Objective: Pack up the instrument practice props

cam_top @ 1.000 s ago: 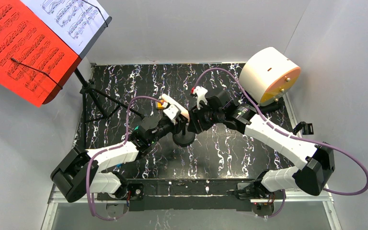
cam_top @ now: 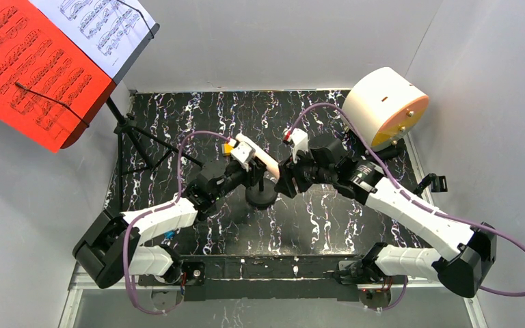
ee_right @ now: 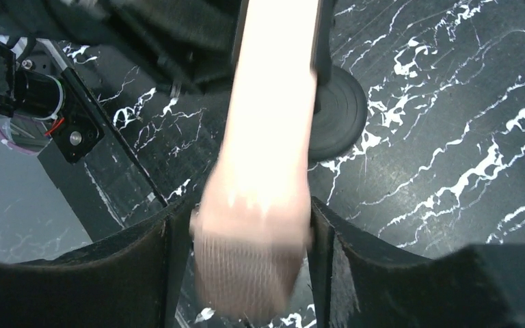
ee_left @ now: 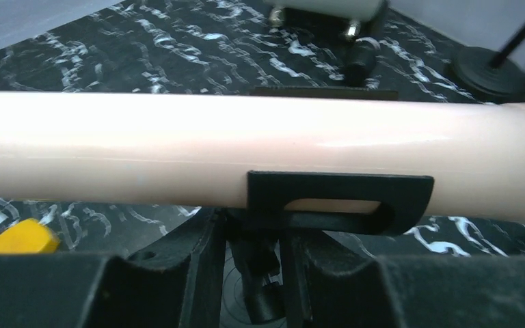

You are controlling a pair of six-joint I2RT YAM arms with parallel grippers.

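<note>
A pale pink microphone [cam_top: 262, 160] lies tilted across the middle of the top view, over a stand with a round black base [cam_top: 261, 197]. In the left wrist view the microphone [ee_left: 178, 137] spans the frame, with a black clip [ee_left: 342, 188] against its lower side. My left gripper is shut on the dark neck below that clip. My right gripper has the microphone's wider end between its fingers. In the right wrist view this end looks blurred, and the left gripper partly covers the stand.
A music stand with red and white sheets [cam_top: 34, 75] occupies the left, its tripod legs [cam_top: 143, 150] spread over the floor. A cream cylindrical case [cam_top: 383, 106] rests at the back right. A yellow object [cam_top: 228, 149] lies behind the left gripper. The front right floor is clear.
My right gripper has shifted right and slightly toward the front. The microphone has moved the same way, sticking out farther right of the left gripper, which has hardly moved.
</note>
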